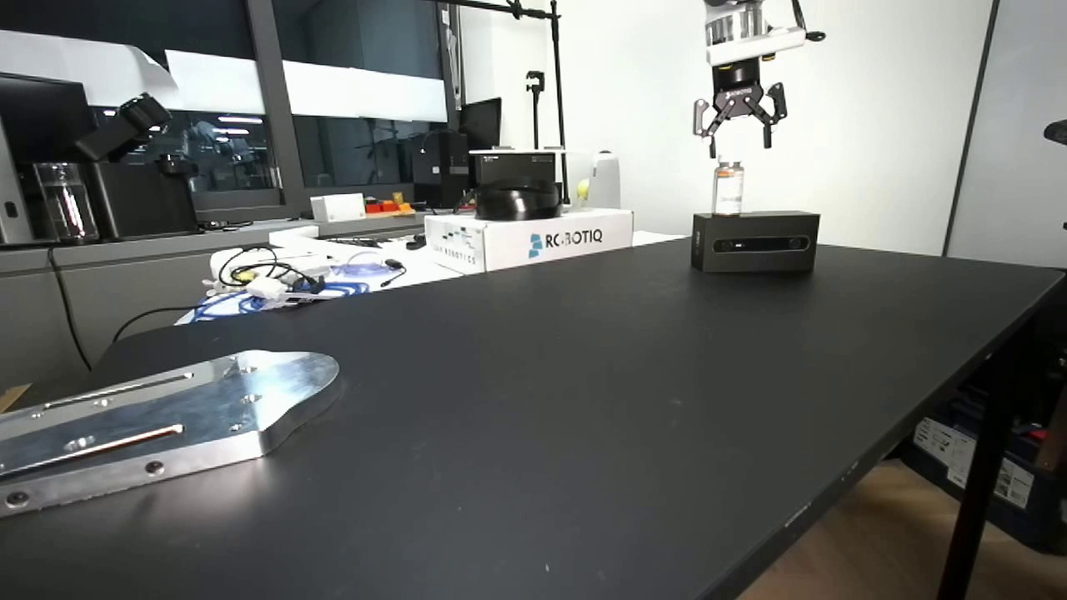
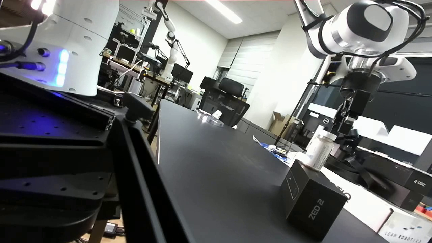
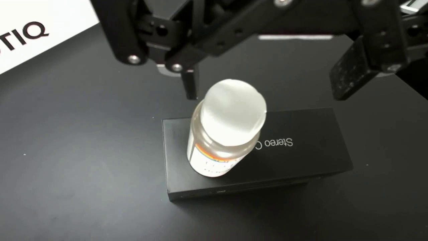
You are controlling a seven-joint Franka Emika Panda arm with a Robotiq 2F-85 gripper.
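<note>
A small white-capped pill bottle [image 3: 216,158] with a white and orange label stands upright on the left part of a black ZED 2 box [image 3: 305,156]. In exterior view 1 the bottle [image 1: 729,190] shows at the far end of the table, on the box [image 1: 755,243]. My gripper [image 1: 740,147] hangs open just above the bottle, fingers pointing down, nothing between them. Seen from the wrist, the left finger [image 3: 190,82] is close to the cap, while the right finger [image 3: 351,72] lies well away from it. Exterior view 2 also has the bottle [image 2: 320,150] upright.
A shiny metal plate [image 1: 170,415] lies at the table's near left. Beyond the table's edge stands a white Robotiq box [image 1: 530,240] with black items on top. The black table [image 1: 560,400] is bare between plate and ZED box.
</note>
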